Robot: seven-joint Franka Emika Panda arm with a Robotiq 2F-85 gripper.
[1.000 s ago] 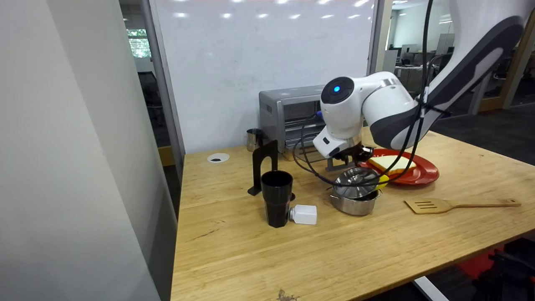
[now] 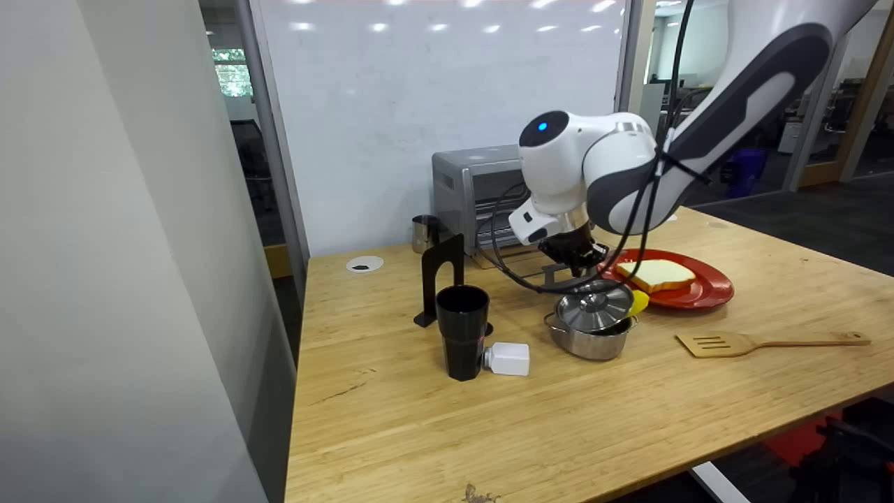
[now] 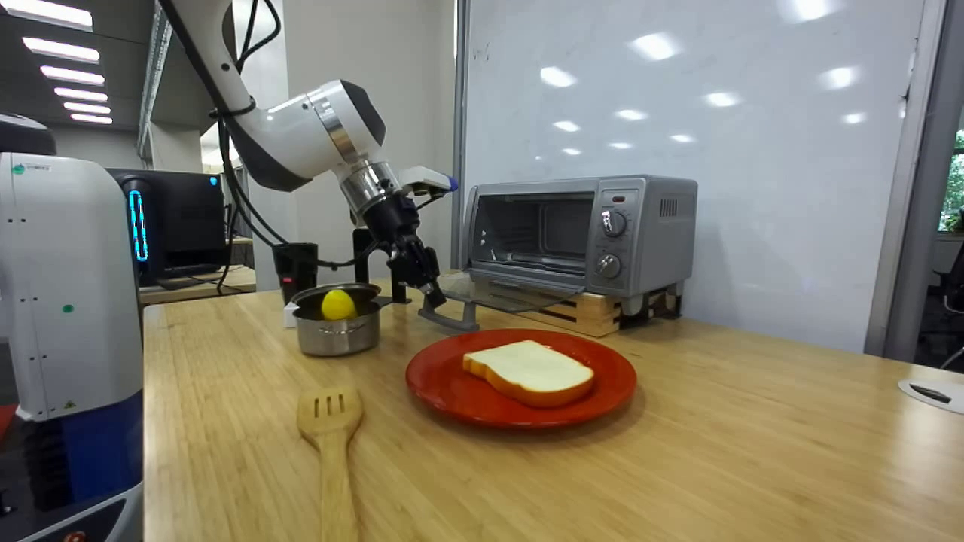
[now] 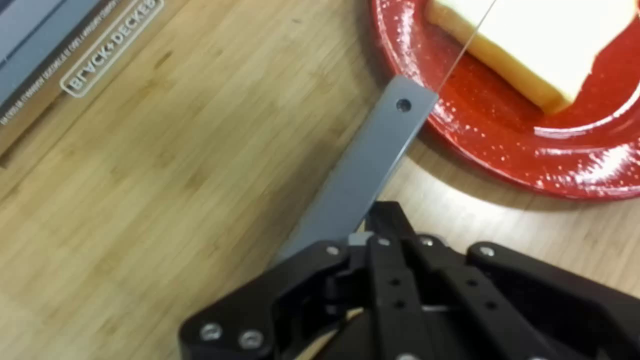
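Note:
In exterior view 2 the grey toaster oven [image 3: 664, 239] stands at the back with its glass door [image 3: 515, 293] lowered open. The door's grey handle [image 3: 449, 321] hangs out toward the table. My black gripper [image 3: 437, 298] points down right at this handle, its fingers seemingly shut. From the wrist view, the handle [image 4: 366, 162] runs diagonally beside the fingertips [image 4: 387, 216] and partly behind the gripper; whether they touch I cannot tell. Nothing shows between the fingers. A slice of bread [image 3: 533, 367] lies on a red plate [image 3: 434, 397] in front of the door.
A metal pot [image 2: 591, 344] with a tilted lid [image 2: 595, 306] and a yellow object [image 2: 639, 302] stands near the arm. Left of it are a white bottle [image 2: 508, 359], a black cup [image 2: 462, 331] and a black stand [image 2: 429, 281]. A wooden spatula [image 2: 729, 343] lies at right. The front table is clear.
In exterior view 1 the arm and gripper have moved left and slightly up, with the cable swinging along. Pot, plate, bread and spatula stay where they were.

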